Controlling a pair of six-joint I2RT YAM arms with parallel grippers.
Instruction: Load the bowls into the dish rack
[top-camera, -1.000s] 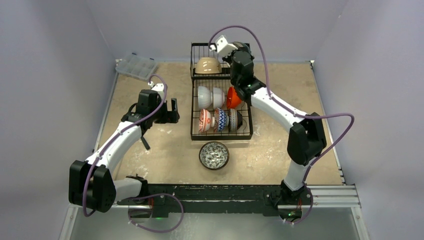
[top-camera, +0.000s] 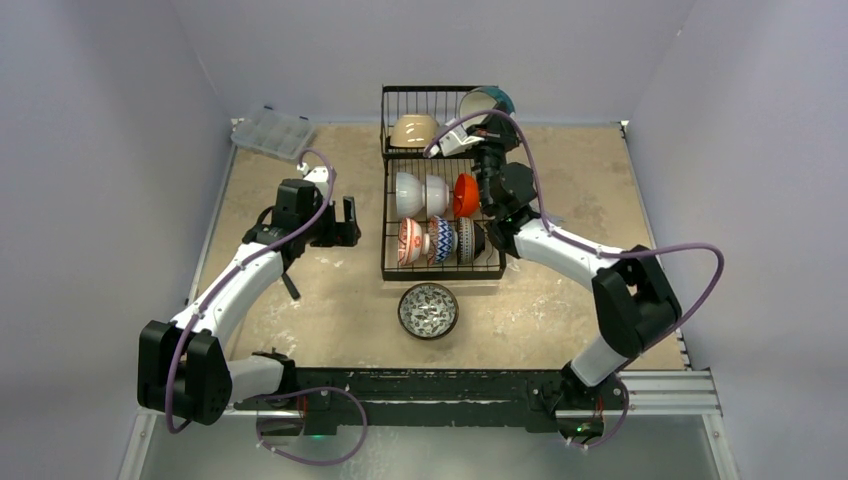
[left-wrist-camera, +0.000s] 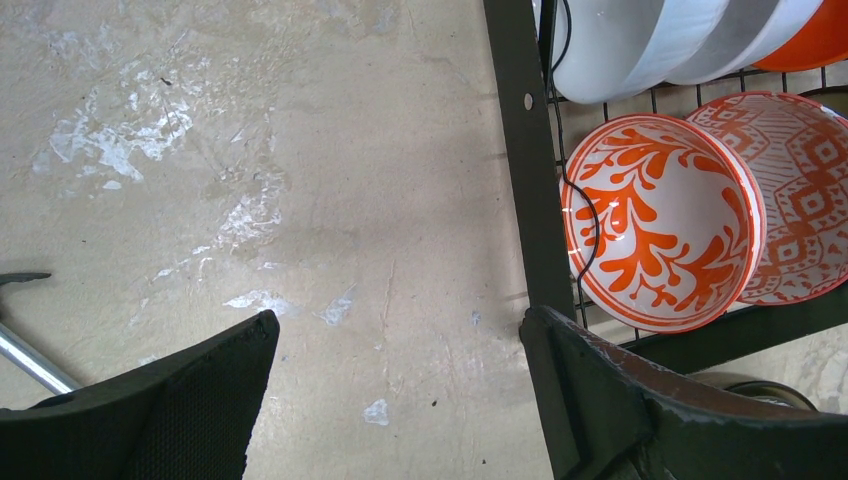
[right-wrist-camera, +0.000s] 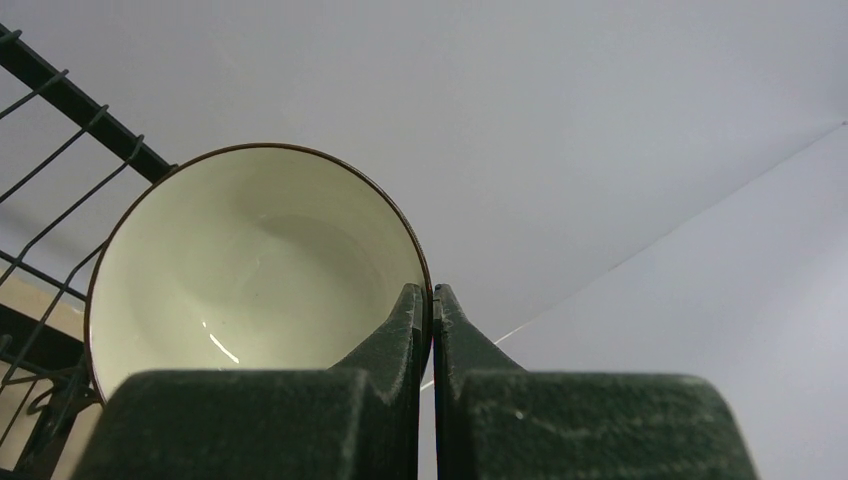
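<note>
A teal bowl with a cream inside (top-camera: 478, 102) (right-wrist-camera: 260, 270) is tilted over the dish rack's (top-camera: 440, 275) upper right. My right gripper is shut on its thin rim, which passes between the fingertips. Whether the bowl touches the rack is unclear. On the upper tier lies a tan bowl (top-camera: 413, 130). White bowls (top-camera: 409, 195) and an orange bowl (top-camera: 465, 196) stand in the middle row; red (left-wrist-camera: 660, 220), blue (top-camera: 441, 241) and dark patterned bowls (top-camera: 466, 241) fill the front row. A floral bowl (top-camera: 428, 310) sits on the table. Left of the rack, my left gripper is open and empty.
A clear divided tray (top-camera: 273, 132) stands at the back left. Near the left arm lies a dark-handled tool (top-camera: 290, 286). Walls close off the back and sides. Bare table (top-camera: 590, 190) extends to the right of the rack.
The right gripper has shifted right and toward the front with the teal bowl, which now shows more clearly at the rack's upper right. The left arm and the other bowls are unmoved.
</note>
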